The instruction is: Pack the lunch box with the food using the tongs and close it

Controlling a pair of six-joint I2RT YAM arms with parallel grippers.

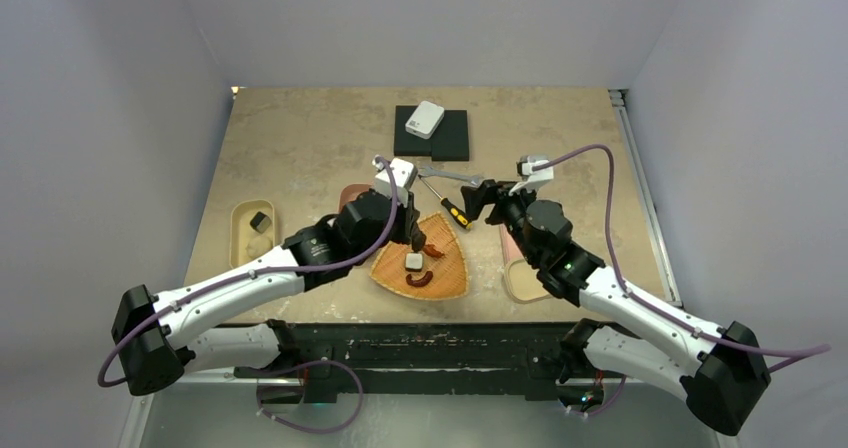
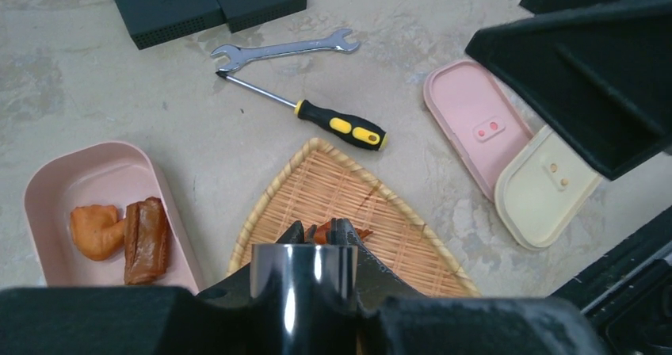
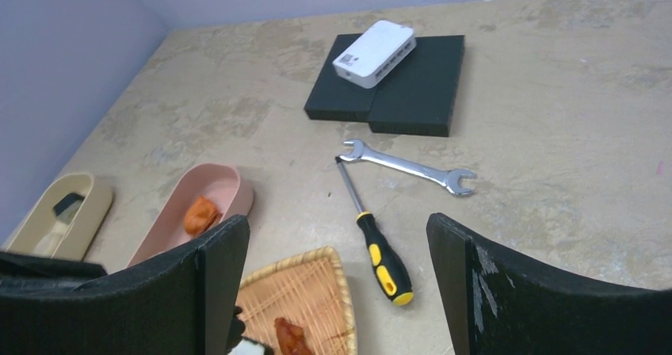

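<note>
In the top view my left gripper hangs low over the back part of the wicker basket. Its fingers stand close together. The left wrist view shows a reddish piece past the tips; what lies between the fingers is hidden by a shiny metal part. In the basket lie a white block with a dark edge, a curved brown sausage and the reddish piece. The pink box holds an orange and a brown food piece. Back and right of the basket my right gripper stands open and empty.
A cream box stands at the far left with a dark block inside. A screwdriver and wrench lie behind the basket. Pink and cream lids lie right. Dark slabs bear a white box.
</note>
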